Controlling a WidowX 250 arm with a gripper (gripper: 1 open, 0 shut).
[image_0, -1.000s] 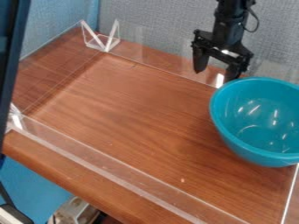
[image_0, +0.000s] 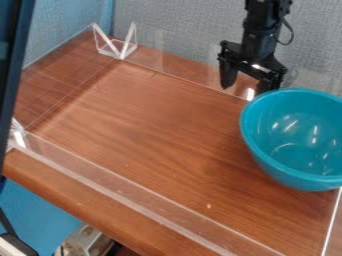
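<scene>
My black gripper (image_0: 249, 76) hangs at the top centre-right of the camera view, above the back of the wooden tray, with its fingers apart and nothing seen between them. A teal plastic bowl (image_0: 291, 150) fills the right side of the tray, just in front of and below the gripper.
The wooden surface (image_0: 140, 130) is clear across the left and middle, inside clear low walls. White triangular brackets (image_0: 115, 42) stand at the back left corner. Grey padded walls rise behind, and a blue floor lies at lower left.
My gripper has shifted very slightly over the last second, its lower parts a little lower near the bowl's rim. The bowl has not moved.
</scene>
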